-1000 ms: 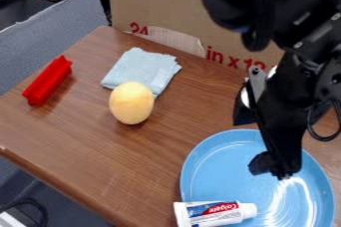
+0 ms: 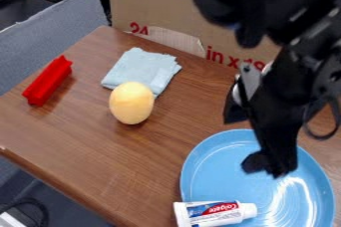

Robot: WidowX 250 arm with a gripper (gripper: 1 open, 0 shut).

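Note:
My black gripper hangs over the blue plate at the right, fingers pointing down; its shape here is dark and its fingertips overlap, with nothing visible held. A white and red toothpaste tube lies across the plate's front left edge. Left of centre, a yellow egg-shaped object rests beside a folded pale blue cloth. A red ridged, elongated object lies near the table's left edge.
The wooden table is clear at its front left. A cardboard box stands along the back, and a grey surface with dark cables lies beyond the left edge.
My gripper has shifted slightly to the left over the plate. The objects on the table have not moved.

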